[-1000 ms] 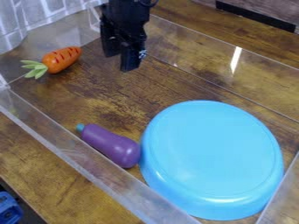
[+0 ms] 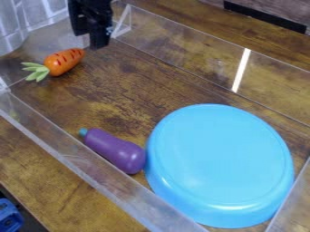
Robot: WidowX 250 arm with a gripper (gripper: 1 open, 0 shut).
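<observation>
The black gripper (image 2: 92,34) hangs at the upper left, just above and to the right of an orange toy carrot (image 2: 64,62) with pale green leaves; whether its fingers are open or shut is hard to make out. A purple toy eggplant (image 2: 114,149) lies at the lower middle. To its right sits a large light-blue round plastic object (image 2: 218,161), like an upturned plate.
Clear low walls (image 2: 67,145) border the wooden surface. A small blue object (image 2: 7,217) is at the lower left corner, outside the walls. The wood in the centre and upper right is bare.
The gripper has moved left and upward, toward the area above the carrot. The carrot, eggplant and blue object look unmoved.
</observation>
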